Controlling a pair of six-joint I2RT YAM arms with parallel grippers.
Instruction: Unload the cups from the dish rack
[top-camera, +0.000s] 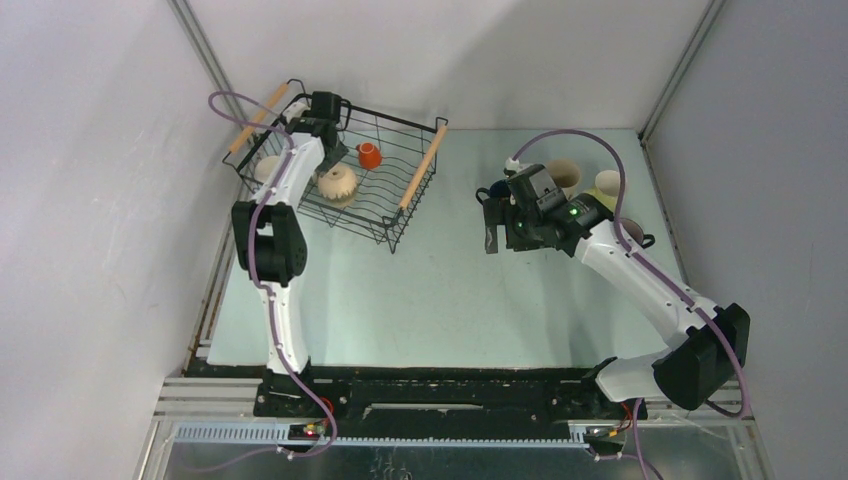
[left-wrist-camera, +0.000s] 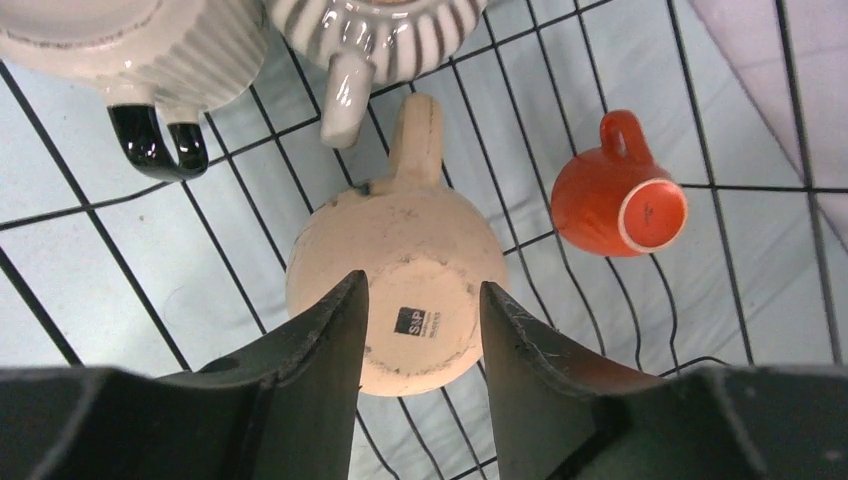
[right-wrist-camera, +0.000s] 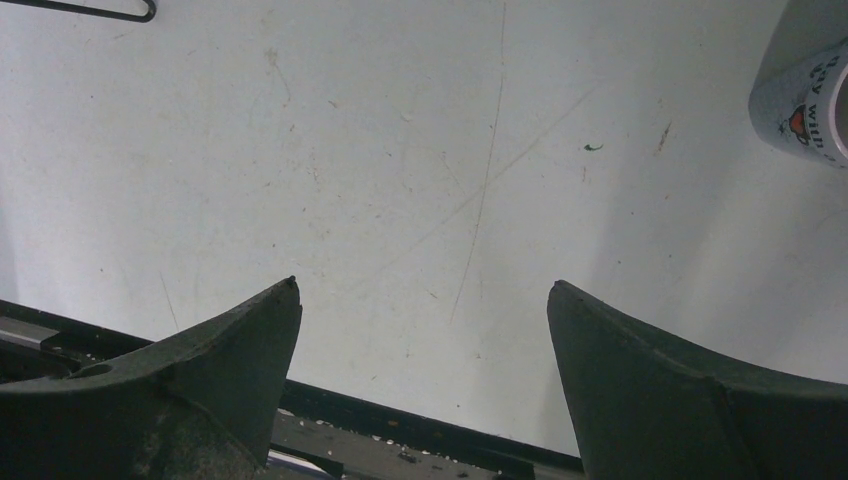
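Note:
Inside the wire dish rack (top-camera: 386, 214), my left gripper points down at a beige cup (left-wrist-camera: 400, 250), its handle facing away. The fingers are part open, and the cup shows in the gap between them; I cannot tell whether they touch it. A cream ribbed cup (left-wrist-camera: 405, 38) lies just beyond that handle, a whitish cup (left-wrist-camera: 150, 50) with a black handle is at upper left, and a small orange cup (left-wrist-camera: 603, 205) stands upside down at the right. Above bare table, my right gripper stands open and empty.
Around the right arm stand several cups, among them a beige cup (top-camera: 563, 174), a white cup (top-camera: 607, 182) and a dark blue cup (top-camera: 499, 189). Wooden handles (top-camera: 424, 168) top the rack's ends. The middle of the table (top-camera: 430, 310) is clear.

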